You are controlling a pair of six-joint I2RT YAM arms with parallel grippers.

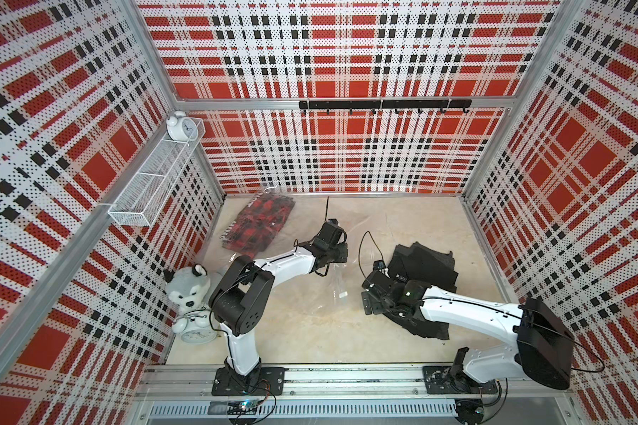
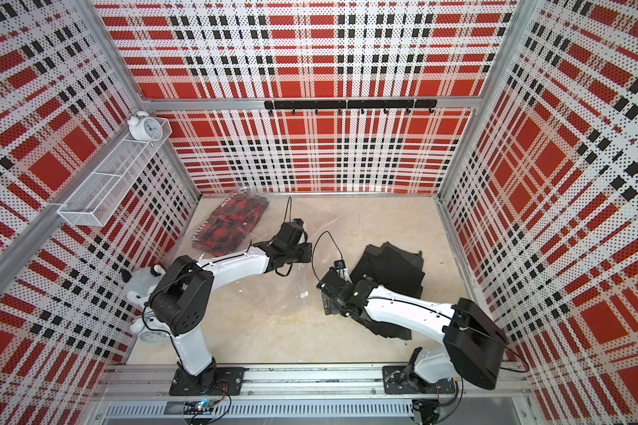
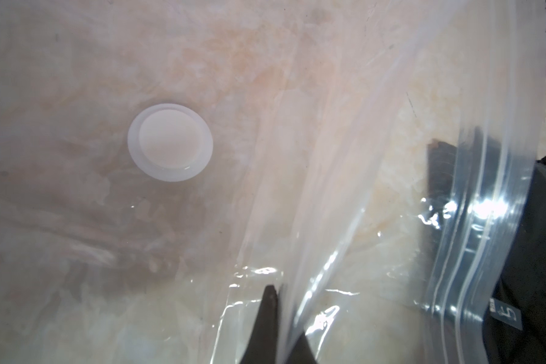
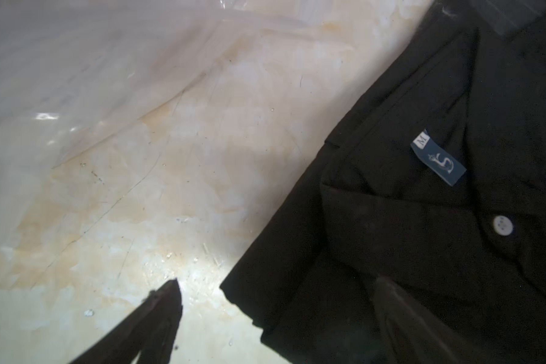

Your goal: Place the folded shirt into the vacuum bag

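The black folded shirt lies on the right of the table, with a size M label and a white button. The clear vacuum bag spreads across the middle, its valve and zip strip visible in the left wrist view. My left gripper is shut at a thin fold of the clear plastic, over the bag. My right gripper is open above the shirt's left edge, nothing between its fingers.
A red plaid garment in plastic lies back left. A husky plush and a white clock sit front left. A wire basket hangs on the left wall. Back right table area is clear.
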